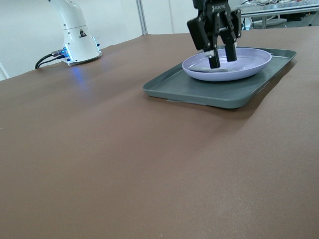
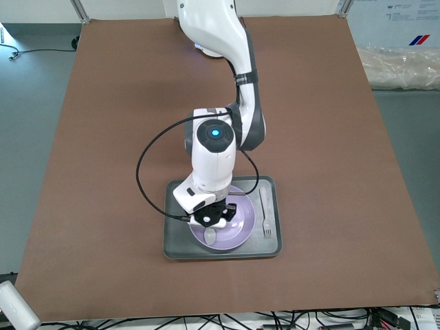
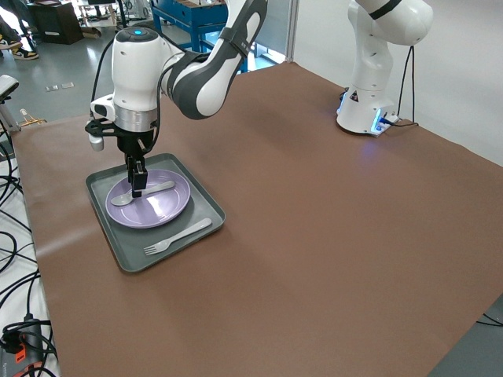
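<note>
A grey tray (image 3: 130, 249) holds a lilac plate (image 3: 157, 210), with a spoon (image 3: 123, 199) on the plate and a fork (image 3: 177, 236) beside it on the tray. My black gripper (image 1: 223, 57) hangs over the plate near the spoon; in the top view its two fingers stand a little apart, and nothing clear shows between them. In the left view the arm hides the gripper's tips and much of the plate.
My arm's white base (image 3: 365, 114) stands at the table's far end. The brown table (image 3: 314, 259) is otherwise clear around the tray. Cables and equipment lie along the near edge.
</note>
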